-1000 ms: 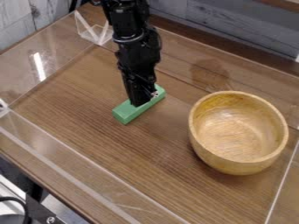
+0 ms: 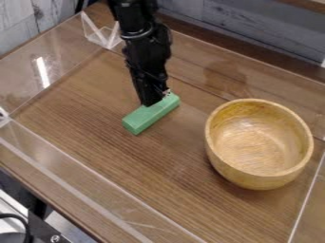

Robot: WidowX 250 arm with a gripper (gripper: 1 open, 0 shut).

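A green rectangular block (image 2: 148,118) lies flat on the wooden table (image 2: 89,161), set diagonally. My black gripper (image 2: 155,98) is at the block's upper right end, its arm reaching down from the top of the view. The fingertips are small and dark, and I cannot tell whether they are open or touch the block.
A large pale yellow bowl (image 2: 258,142) stands to the right of the block. The left and front of the table are clear. A dark cable shows at the lower left corner.
The gripper and arm have shifted slightly up, toward the back of the table. The green block looks almost unchanged.
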